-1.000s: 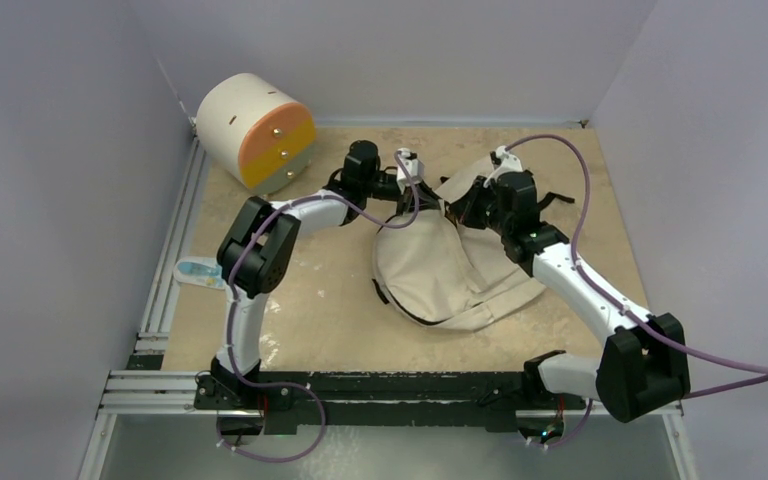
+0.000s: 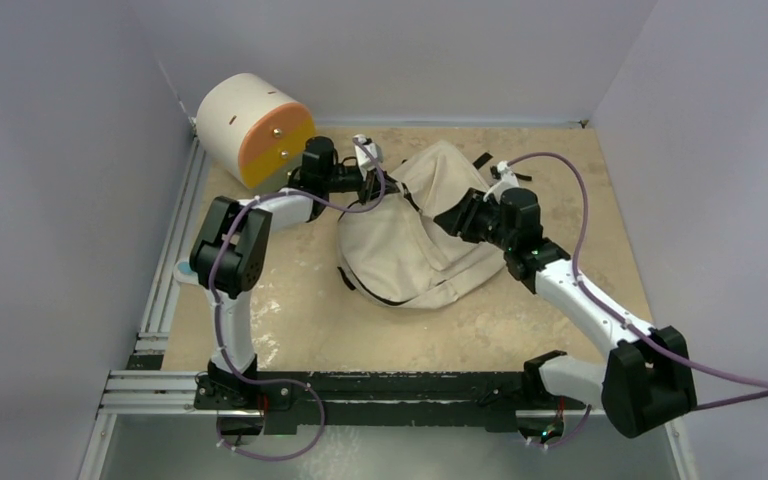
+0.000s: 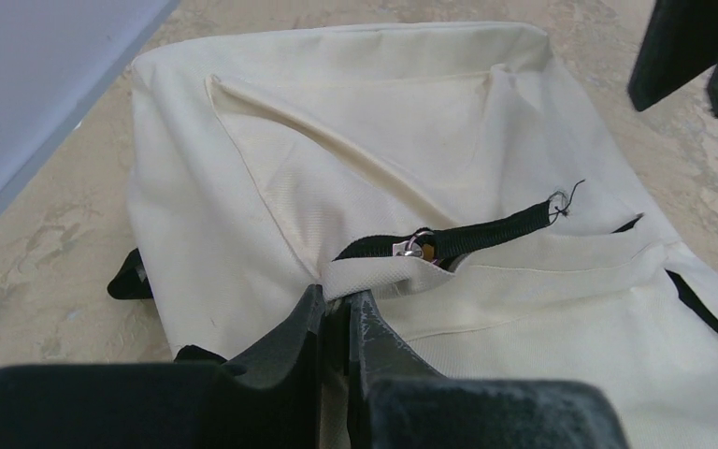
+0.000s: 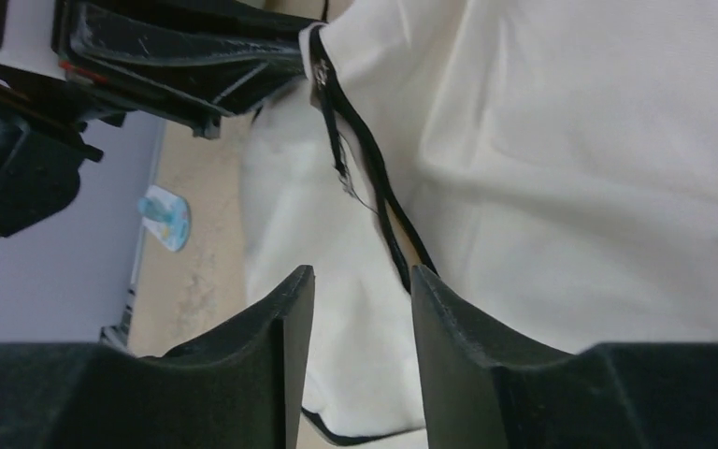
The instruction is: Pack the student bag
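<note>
The cream cloth bag (image 2: 385, 245) lies flat in the middle of the table. Its black zip is partly parted, and the zip pull (image 3: 500, 232) with frayed threads at its end rests across the opening in the left wrist view. My left gripper is shut on the bag's fabric by the zip's end, with a fold pinched in its fingertips. Over the bag's right half, my right gripper has its fingers apart and nothing between them. What lies inside the bag is hidden.
A white cylindrical container (image 2: 235, 110) with an orange and yellow face stands at the back left. A small blue-and-white item (image 2: 186, 271) sits at the left edge, partly behind my left arm. Table to the bag's front and right is clear.
My left gripper has moved left, dragging the bag with it. The right gripper, earlier at the zip close to the left one, is now apart from it, and its fingers have spread.
</note>
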